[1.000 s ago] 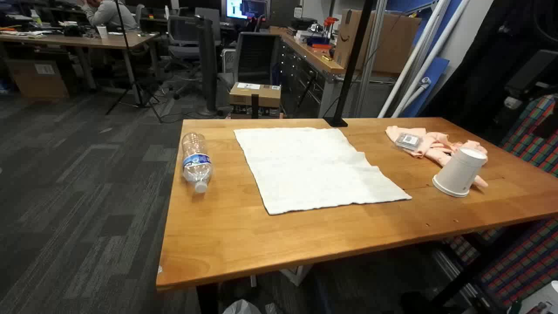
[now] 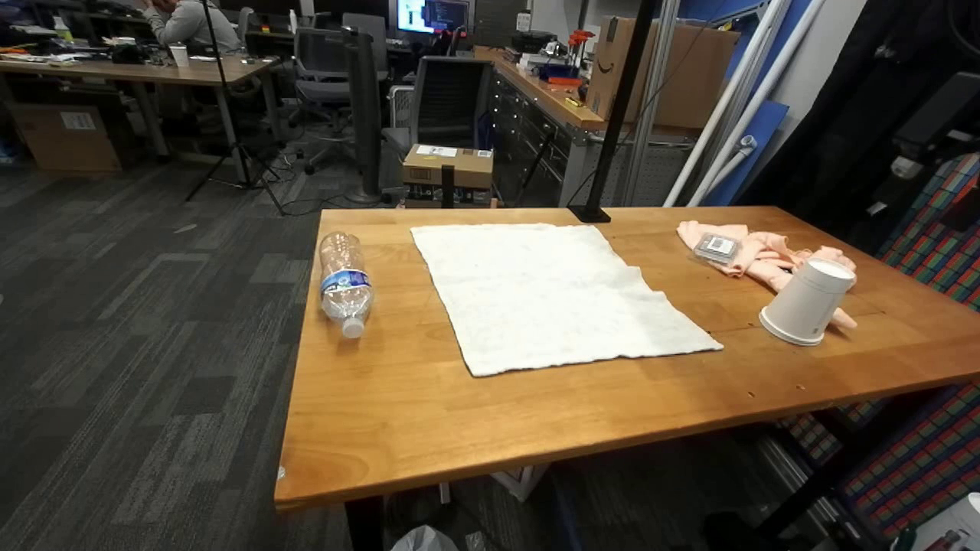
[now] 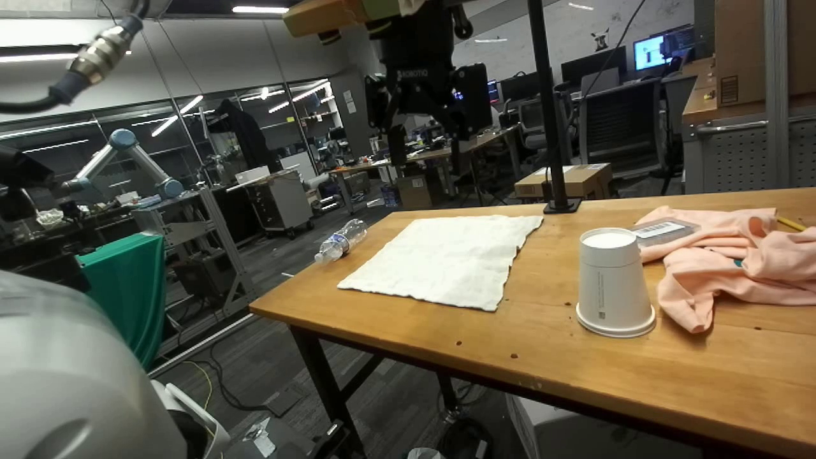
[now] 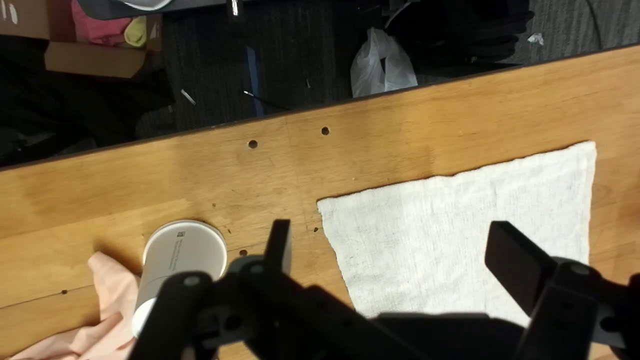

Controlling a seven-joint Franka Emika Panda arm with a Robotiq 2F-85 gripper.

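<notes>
In the wrist view my gripper stands open, its two dark fingers wide apart with nothing between them. It hangs well above the table, as exterior view 2 shows the gripper [image 3: 426, 157] high over the wood. Beneath it lies a white cloth [image 2: 551, 294], spread flat with a slightly uneven right edge. A white paper cup [image 3: 612, 283] sits upside down to one side of the cloth. Beside the cup is a crumpled peach cloth [image 3: 719, 260], with a small clear packet [image 2: 717, 247] bearing a barcode label on it.
A clear plastic bottle [image 2: 346, 285] lies on its side near the table's left edge in exterior view 1. At the table's back edge a black post [image 2: 589, 214] rises. Bare wood [image 2: 551, 413] runs along the front of the table.
The dark arm part at the upper right of exterior view 1 has shifted slightly. Everything on the table stays in place.
</notes>
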